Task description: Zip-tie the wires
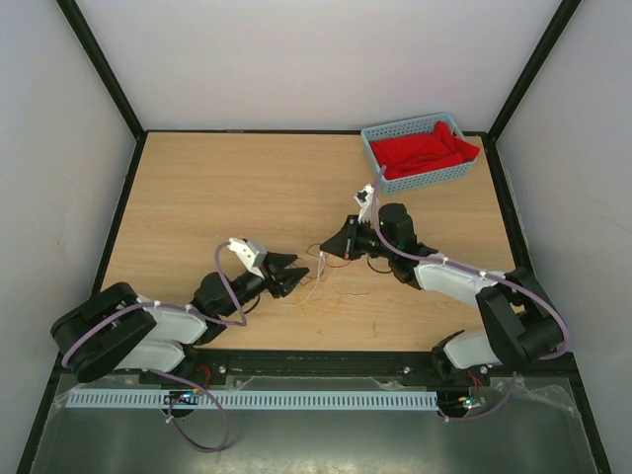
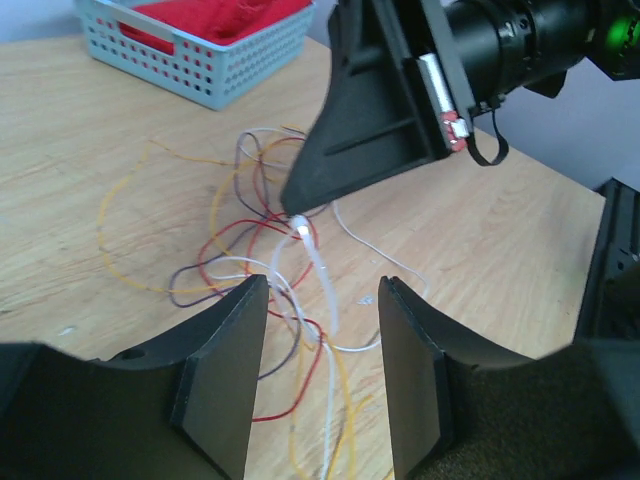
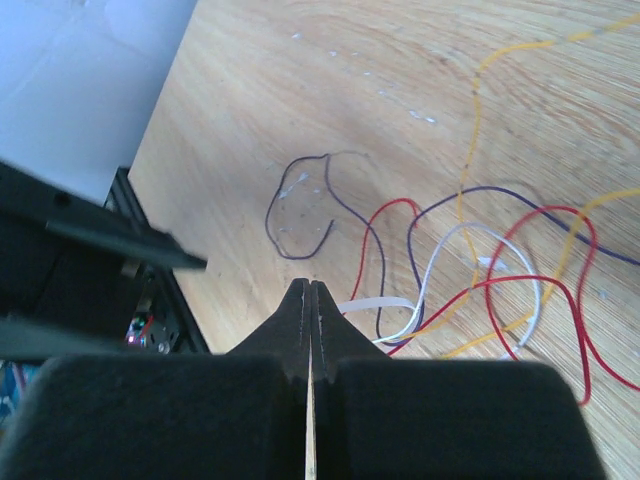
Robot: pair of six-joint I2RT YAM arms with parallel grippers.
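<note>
A loose tangle of red, yellow, white and purple wires (image 3: 480,290) lies on the table centre. A pale strip (image 2: 315,262), looking like a zip tie, rises from them to the tip of my right gripper (image 1: 323,252), which is shut; in the left wrist view the strip's upper end is at that tip (image 2: 293,211). My left gripper (image 1: 294,269) is part open, low beside the wires on the left, its two fingers either side of the strip's lower part in its wrist view (image 2: 320,330), nothing seen held.
A blue basket (image 1: 395,129) with red cloth stands at the back right. The wooden table (image 1: 197,178) is otherwise clear at the back and left. Its dark frame edge (image 1: 326,361) runs along the front.
</note>
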